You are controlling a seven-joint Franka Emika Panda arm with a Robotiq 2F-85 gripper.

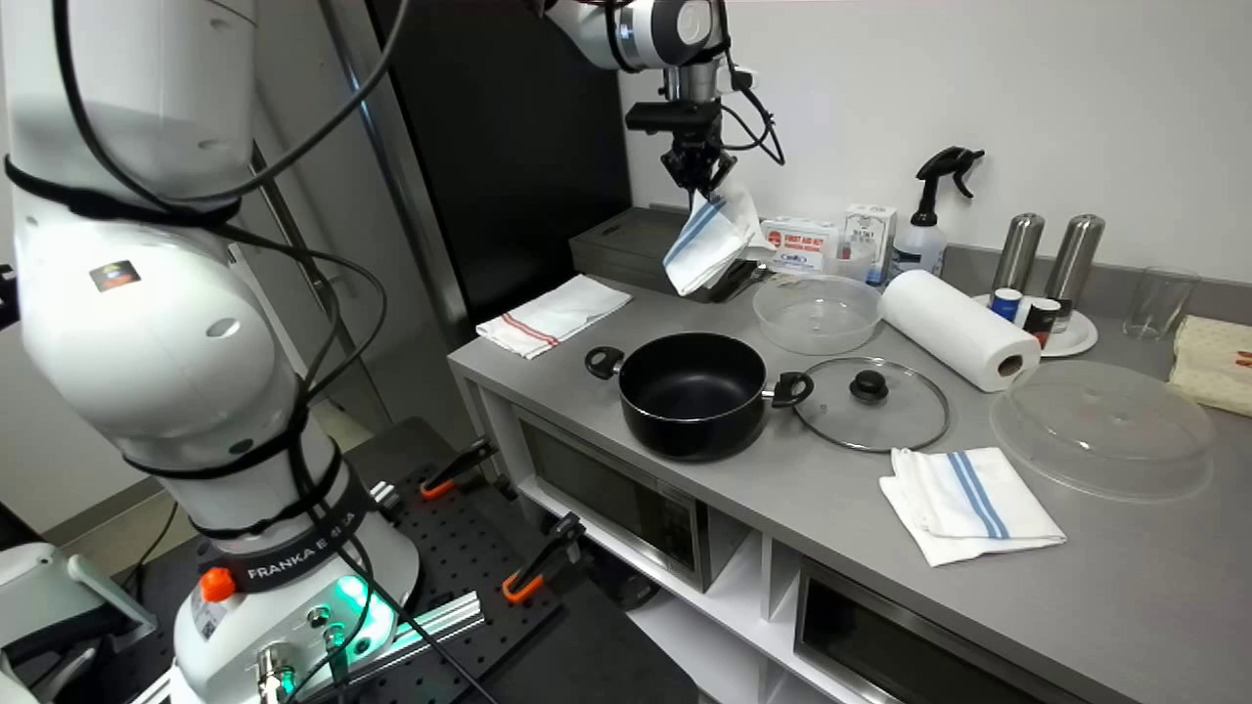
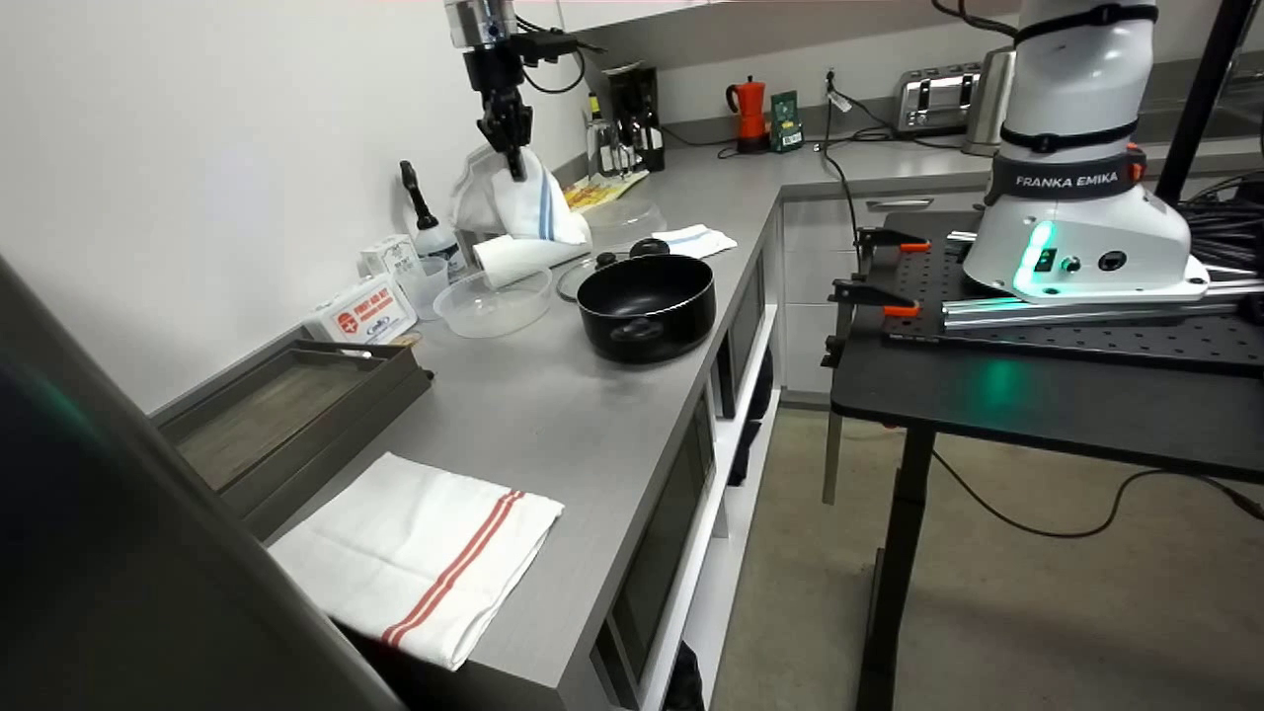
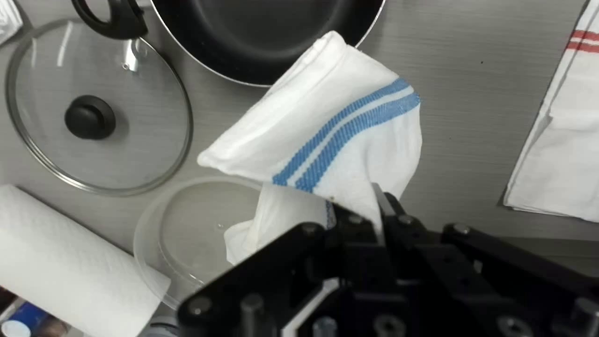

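A white cloth with blue stripes hangs in the air from my gripper, whose fingers are shut on its upper part. In the wrist view this cloth droops across the edge of the black pot and the clear bowl as seen from above. Exterior view 2 shows the gripper high over the counter near the wall. On the counter at left lies a folded white towel with red stripes; another folded blue-striped towel rests at the front right.
The pot stands mid-counter, with a glass lid right of it. Behind are a clear bowl, a paper towel roll, a spray bottle and a first aid box. A dark tray sits against the wall.
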